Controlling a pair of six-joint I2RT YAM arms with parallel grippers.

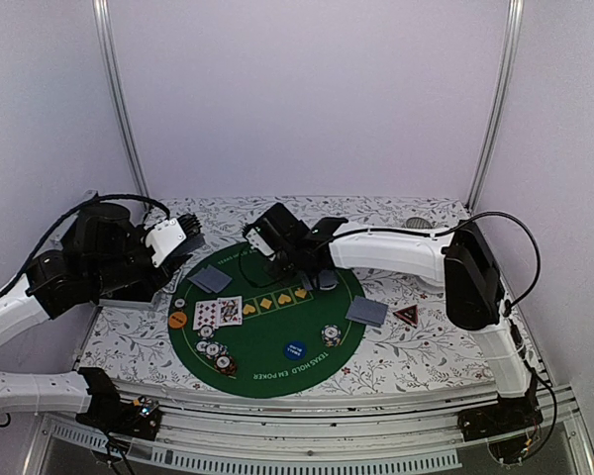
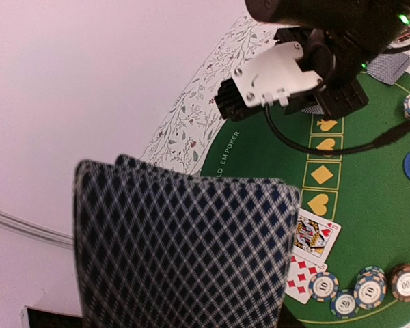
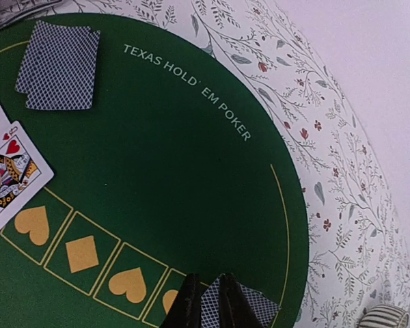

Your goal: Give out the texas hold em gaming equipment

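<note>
My left gripper is shut on a deck of dark-checked cards, held up at the left of the round green poker mat. My right gripper is low over the mat's right part, its fingertips a little apart. A face-down checked card lies on the felt right at those fingers; whether they touch it, I cannot tell. Two overlapping face-down cards are at the mat's upper left. Below them lie face-up cards. More face-down cards sit at the right edge.
Stacks of chips stand at the mat's lower left, another chip stack at its lower right. A blue button and an orange disc lie flat. To the right is a red-black triangle. The right arm partly hides a round grey mesh object.
</note>
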